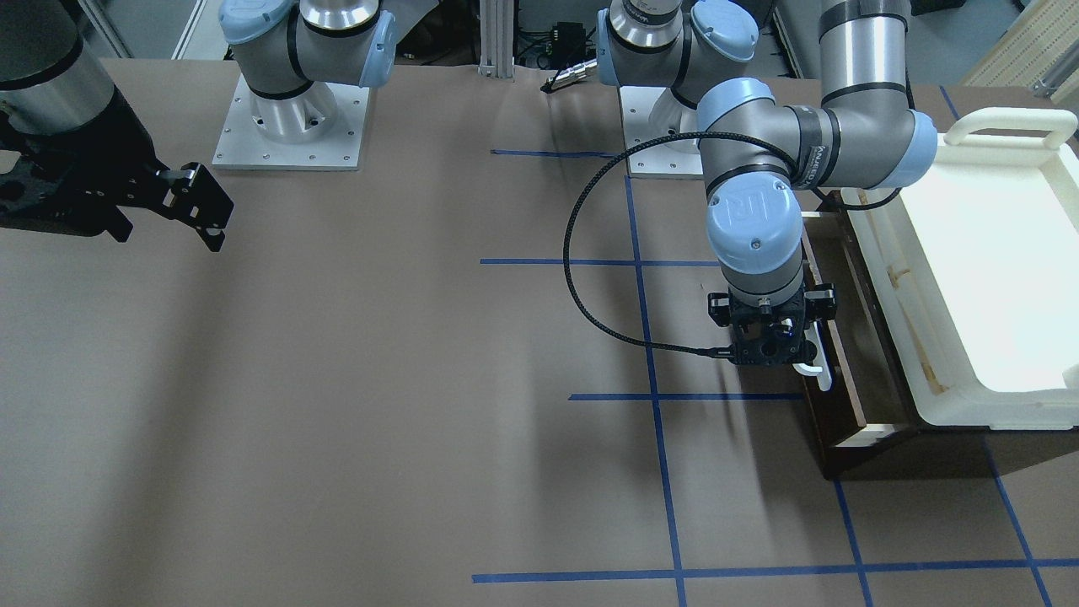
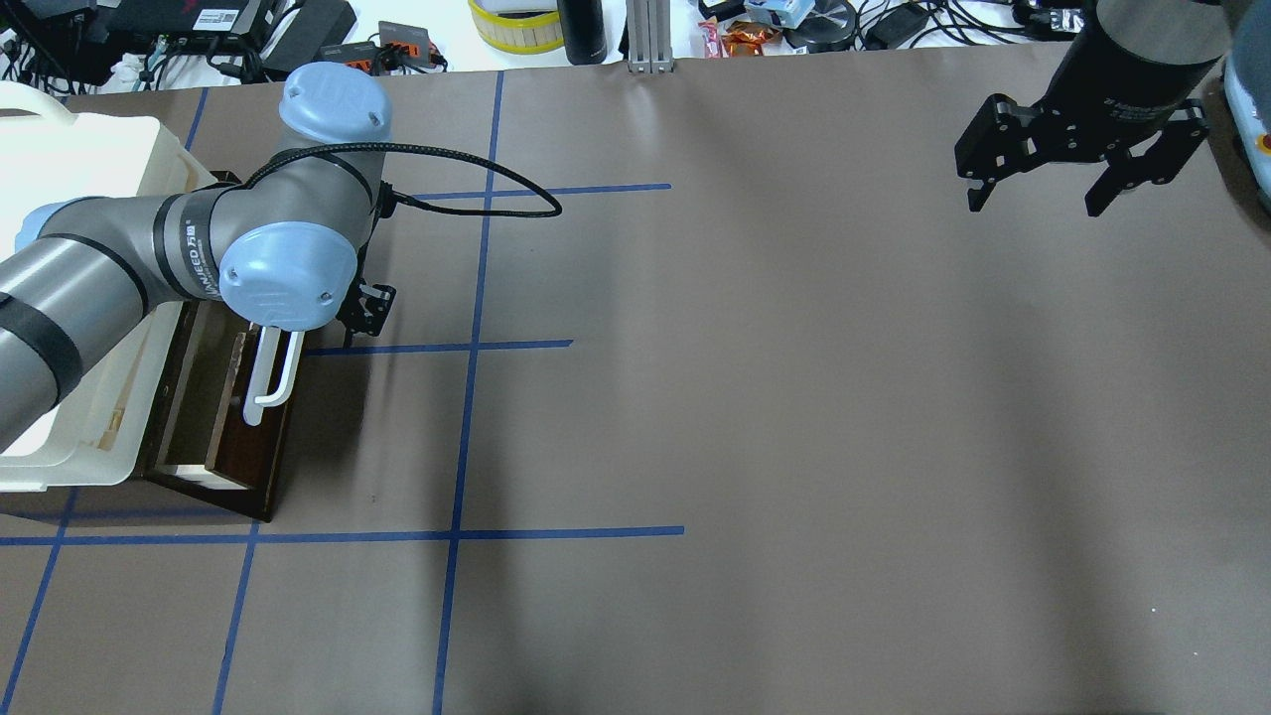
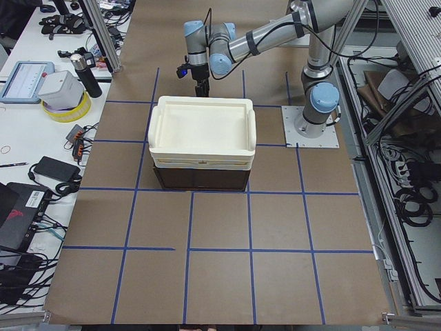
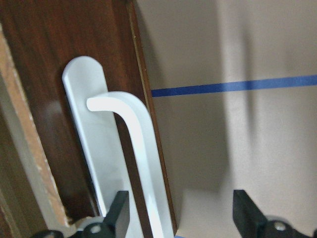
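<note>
My gripper stands open at the front of a dark wooden drawer point(image 4: 59, 34) with a white handle point(image 4: 141, 139). In the left wrist view the handle's lower part runs between the fingers, the left finger lying over its backplate; whether they touch I cannot tell. In the front view the gripper's black body point(image 1: 769, 334) hides much of the handle point(image 1: 824, 374). The drawer sticks slightly out from the cabinet point(image 2: 256, 489), and its inside looks empty where visible.
A white tray point(image 1: 991, 293) sits on the cabinet. Another black gripper point(image 2: 1078, 155) is over the far side of the table point(image 2: 834, 393), which is clear in the middle. Cluttered benches border the work surface.
</note>
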